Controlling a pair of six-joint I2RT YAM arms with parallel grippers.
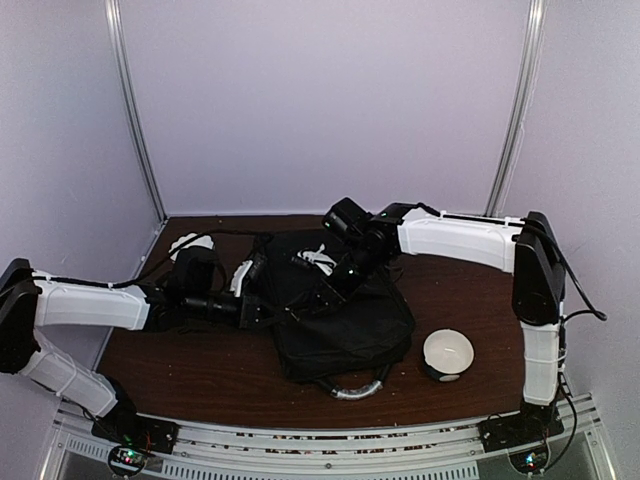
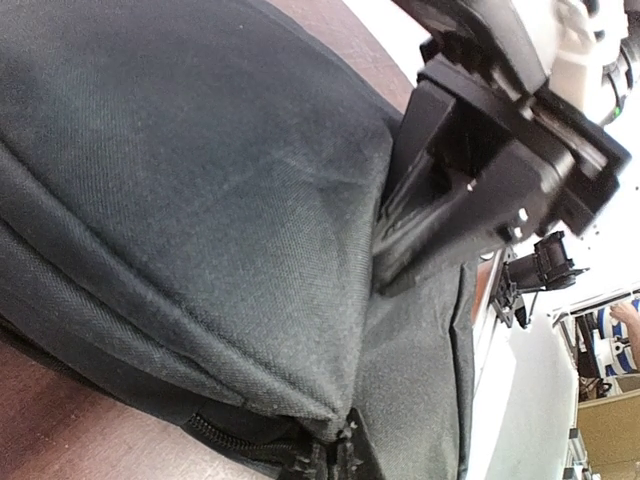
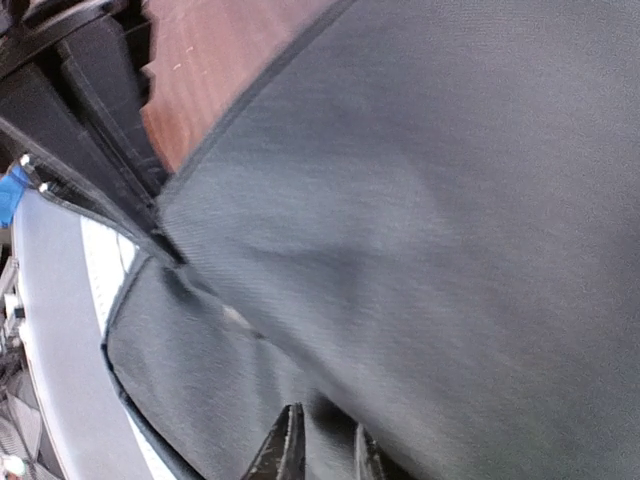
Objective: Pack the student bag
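Note:
The black bag (image 1: 340, 340) lies mid-table, its handle toward the front. In the left wrist view my left gripper is shut at the fabric edge beside a zipper (image 2: 230, 435), pinching the bag's cloth. My right gripper (image 1: 320, 300) is over the bag just right of it; in the right wrist view its fingertips (image 3: 290, 450) are apart beside a fold of fabric. The bag's inside is hidden.
A white bowl (image 1: 448, 350) sits right of the bag. A white object (image 1: 190, 243) at back left is mostly hidden behind the left arm. The front right of the table is otherwise clear.

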